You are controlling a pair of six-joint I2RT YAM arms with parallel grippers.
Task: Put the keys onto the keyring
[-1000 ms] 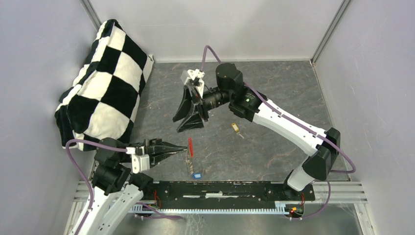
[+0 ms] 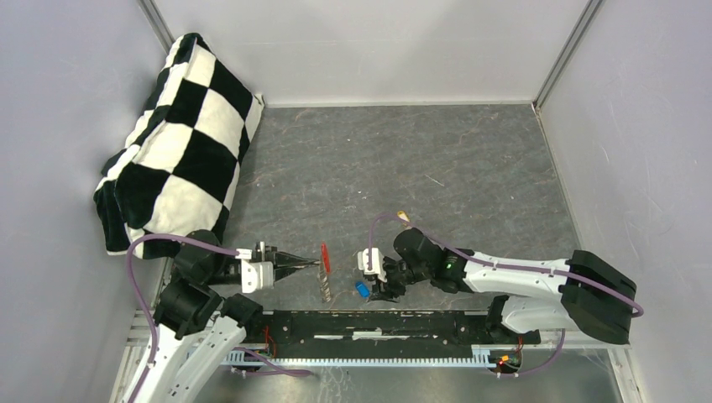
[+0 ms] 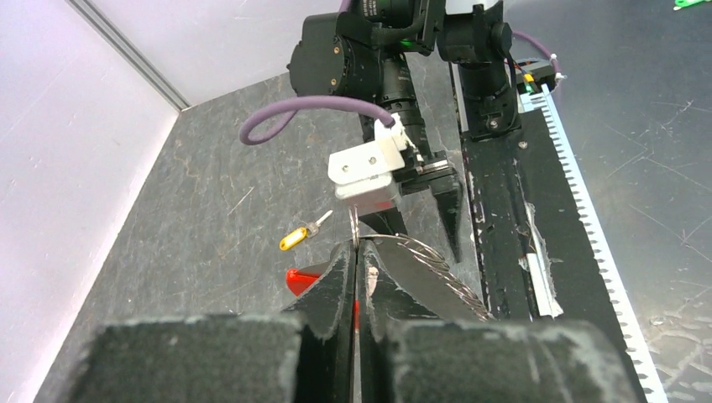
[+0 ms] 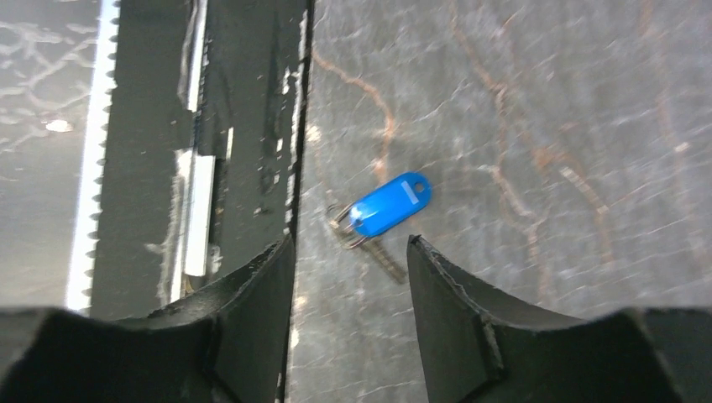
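Note:
My left gripper [image 2: 318, 263] is shut on the wire keyring [image 3: 435, 262], whose large loop arches out from the fingertips. A red tag [image 2: 325, 257] hangs on that ring. In the right wrist view, the blue-tagged key [image 4: 391, 204] lies flat on the table; its small ring and metal key point toward my right gripper. The right fingers stand open just above it, with nothing between them. Farther back rests the yellow-tagged key [image 3: 293, 239], partly hidden behind the right arm in the top view.
Along the front edge runs a black rail [image 2: 285, 332] with a white toothed strip [image 2: 361, 363], close to the blue-tagged key. A checkered cushion [image 2: 189, 138] fills the back left corner. The back of the grey table [image 2: 378, 155] is otherwise bare.
My right gripper has come down toward the front, over the blue-tagged key. That key has shifted to the right over the last second. The left gripper has hardly moved.

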